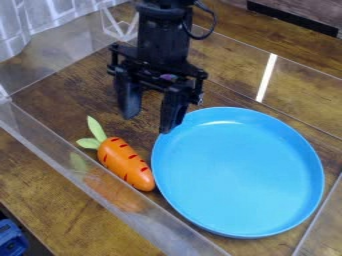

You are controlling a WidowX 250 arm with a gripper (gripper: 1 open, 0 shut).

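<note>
A dark robot gripper [148, 108] hangs from the top centre over the wooden surface, above and behind an orange toy carrot [123, 160] with green leaves. Its two finger assemblies are spread apart, and nothing is visible between them. The gripper hides most of a purple object. A light blue plate [235, 176] lies at the right, beside the carrot.
Clear plastic walls run along the left side and lower edge. The wooden surface [51, 114] is bare at the left and at the upper right. A small blue object [11, 240] shows outside at the lower left.
</note>
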